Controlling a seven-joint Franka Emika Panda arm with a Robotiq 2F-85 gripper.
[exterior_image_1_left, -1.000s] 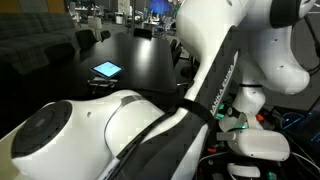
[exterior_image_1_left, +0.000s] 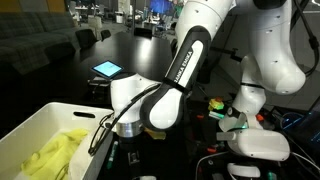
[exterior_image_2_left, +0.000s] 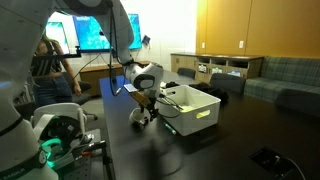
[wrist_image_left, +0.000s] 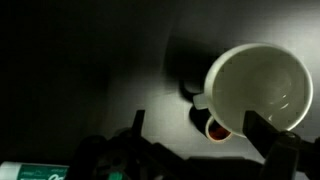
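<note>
In the wrist view, a white mug or cup (wrist_image_left: 262, 85) lies beneath my gripper, mostly toward the right side. My open gripper's right finger overlaps its lower rim, and no object is held. Tucked against the cup's lower left is a small white-rimmed item with a red-brown middle (wrist_image_left: 217, 130); what it is cannot be told. Seen from exterior view 2, the arm points down near the left part of the dark table, by a small white object (exterior_image_2_left: 137, 116). In exterior view 1 my gripper (exterior_image_1_left: 130, 152) hangs low beside the white box.
A white box (exterior_image_2_left: 191, 119) stands close to the arm; a yellow cloth (exterior_image_1_left: 52, 156) lies inside it. A green-and-white tube (wrist_image_left: 40, 172) shows at the wrist view's lower left. A black device with a cable lies on the dark table (exterior_image_2_left: 215, 155) toward the front right in exterior view 2.
The box looks unmoved.
</note>
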